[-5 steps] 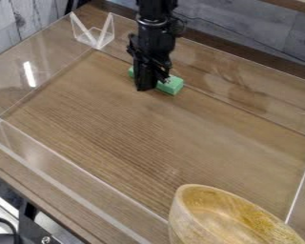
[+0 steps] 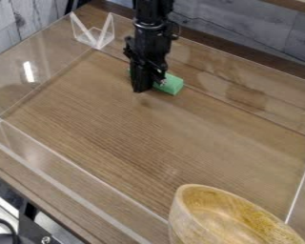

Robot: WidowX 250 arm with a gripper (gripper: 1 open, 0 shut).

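My dark gripper [image 2: 149, 71] reaches down from the top of the camera view onto the wooden tabletop, just left of a small green block [image 2: 167, 83]. The gripper partly covers the block's left side. Its fingertips are small and dark, so whether they are open or shut on anything is unclear.
A yellow bowl [image 2: 225, 221] sits at the bottom right, cut off by the frame. Clear plastic pieces stand at the upper left and left edge. A wall [image 2: 251, 29] runs along the back. The middle of the table is clear.
The gripper has shifted very slightly; otherwise the scene looks the same.
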